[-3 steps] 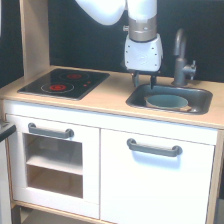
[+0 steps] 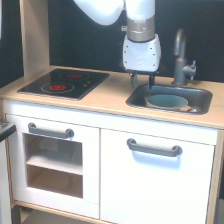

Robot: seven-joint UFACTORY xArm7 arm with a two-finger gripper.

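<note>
A toy kitchen unit fills the view. My gripper (image 2: 143, 79) points down just behind and left of the sink (image 2: 203, 100), above the worktop. Its two dark fingers stand apart, and nothing shows between them. In the sink sits a greenish round pan or bowl (image 2: 166, 102), apart from my fingers; a light piece, perhaps its handle, shows at its right front side.
A dark tap (image 2: 180, 62) rises behind the sink, to the right of my gripper. The black hob (image 2: 65, 83) on the left is bare. Clear worktop (image 2: 108, 98) lies between hob and sink. Below are two white doors with dark handles (image 2: 155, 149).
My gripper has shifted slightly to the left. The pan in the sink has not visibly moved.
</note>
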